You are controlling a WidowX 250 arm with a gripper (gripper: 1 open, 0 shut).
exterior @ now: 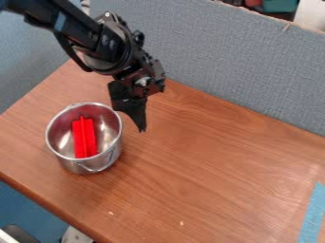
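Observation:
A steel pot [105,157] stands at the left of the wooden table, holding a red block [84,138] that lies inside it. My black gripper [140,124] hangs just to the right of and behind the pot's rim, pointing down and shut, with nothing visible between its fingers.
The wooden table [229,180] is clear to the right and front of the pot. Grey padded panels [241,66] border the back and left. A strip of blue tape [311,209] lies at the right edge.

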